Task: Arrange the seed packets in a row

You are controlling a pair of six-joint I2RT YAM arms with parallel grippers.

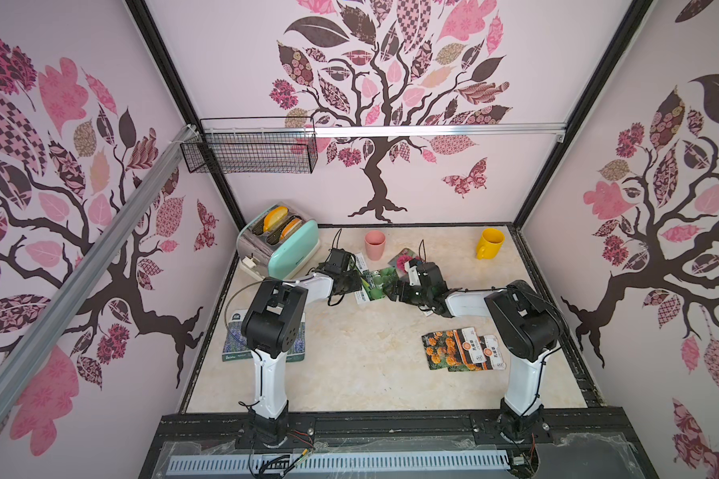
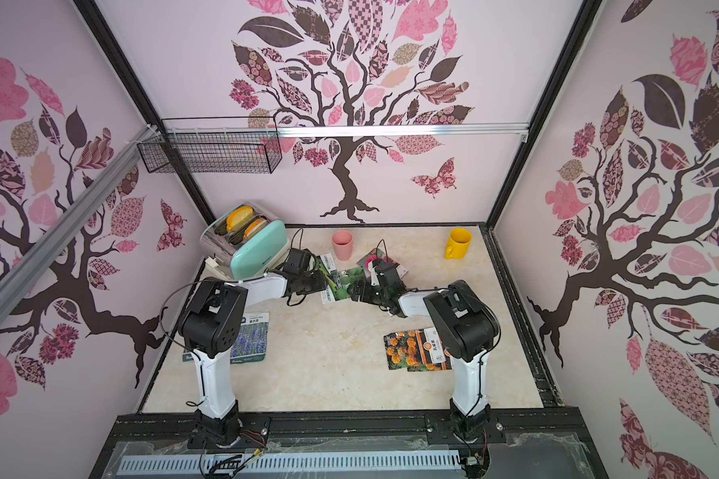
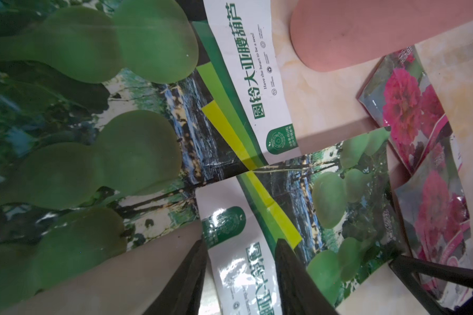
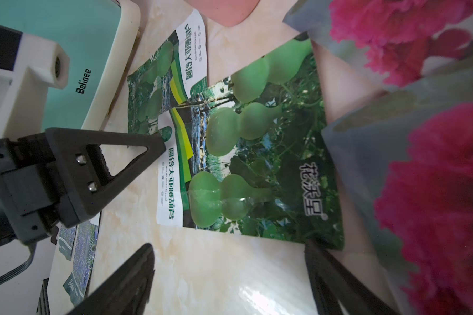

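Two green gourd seed packets overlap at the back middle: the left one [image 3: 89,120] and the right one [image 4: 268,141]. My left gripper is over their white label strips, part open, its fingers apart and nothing seen held. My right gripper hovers at the right gourd packet's front edge, fingers spread wide and empty. Pink flower packets [image 3: 404,105] overlap just to the right, partly covered by my right arm in the top views. Orange flower packets [image 1: 441,348] overlap at the front right. Purple lavender packets [image 2: 250,339] lie at the front left, partly under my left arm.
Behind the gourd packets stands a pink cup [image 1: 374,245]. A yellow mug [image 1: 489,242] is at the back right, and a teal toaster [image 1: 279,243] at the back left. Bare table [image 1: 367,359] lies between the front packet groups.
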